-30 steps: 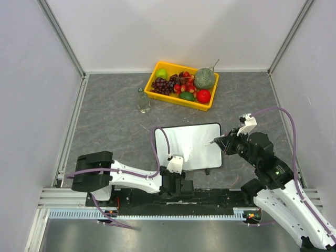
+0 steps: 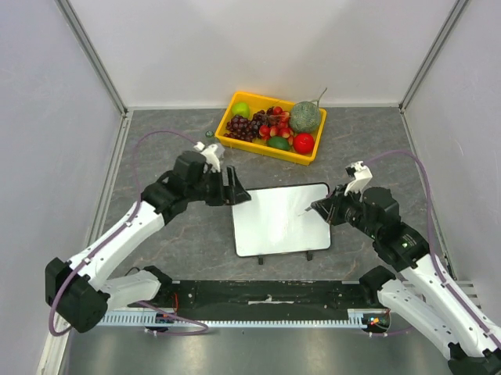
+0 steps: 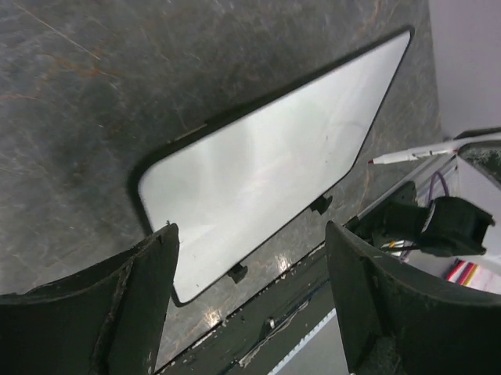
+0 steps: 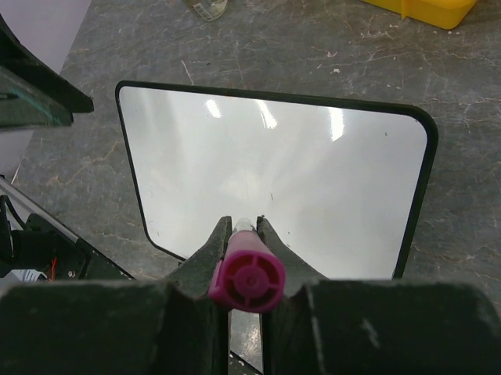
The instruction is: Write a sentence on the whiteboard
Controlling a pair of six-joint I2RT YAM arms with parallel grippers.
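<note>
A blank white whiteboard (image 2: 274, 223) with a black frame lies on the grey table; no writing shows on it in any view. My right gripper (image 2: 322, 208) is shut on a marker, whose magenta end (image 4: 249, 277) faces the right wrist camera. In the left wrist view the slim white marker (image 3: 415, 154) shows a reddish tip, held above the board's right side. Near the board's upper left corner hangs my left gripper (image 2: 239, 187). Its fingers (image 3: 141, 297) are spread, with nothing between them.
A yellow basket (image 2: 270, 150) of fruit stands behind the board. A clear bottle (image 4: 207, 6) is at the top of the right wrist view, mostly hidden by my left arm in the top view. Bare table (image 2: 368, 141) lies to the right of the basket.
My left arm has swung from the board's front edge up to its upper left side, and its fingers now show apart. The right gripper, with the marker, has shifted slightly left.
</note>
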